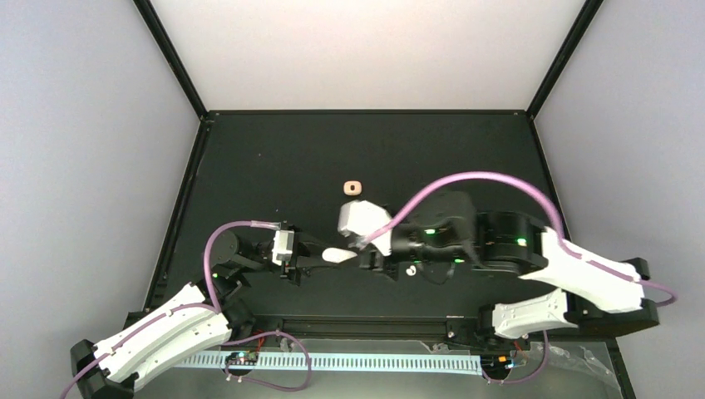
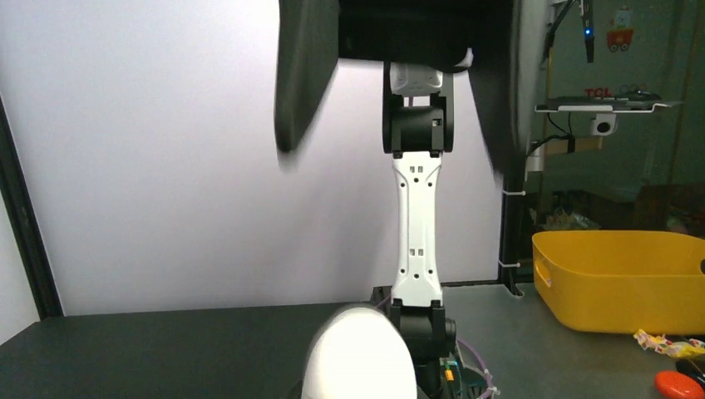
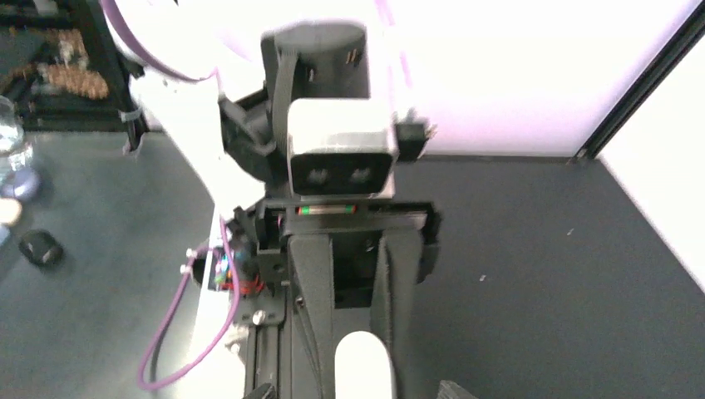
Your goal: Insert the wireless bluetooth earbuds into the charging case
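Note:
The white charging case (image 1: 339,254) is held level in my left gripper (image 1: 316,256), its rounded end filling the bottom of the left wrist view (image 2: 357,357) and standing between the left fingers in the right wrist view (image 3: 362,370). My right gripper faces it from the right, its fingertips apart at the bottom of its own view, off the case; in the left wrist view its blurred dark fingers hang above the case. A small pinkish square object (image 1: 352,188) lies on the mat behind the grippers; I cannot tell whether it holds earbuds.
The black mat (image 1: 274,150) is otherwise clear at the back and sides. Both arms occupy its front. Outside, in the left wrist view, are a yellow basket (image 2: 615,307) and small loose items.

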